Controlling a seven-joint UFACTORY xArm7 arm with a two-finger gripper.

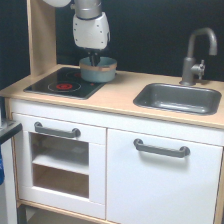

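Note:
A grey-green pot stands on the back right of the black stovetop with its red burner mark. My gripper comes down from above, its dark fingers at the pot's opening. The fingertips are too small and dark to show whether they stand apart or together. Whatever lies inside the pot is hidden from this angle.
To the right, a metal sink is set into the counter, with a grey faucet behind it. Bare counter lies between pot and sink. Below are an open-fronted oven and a white cabinet door.

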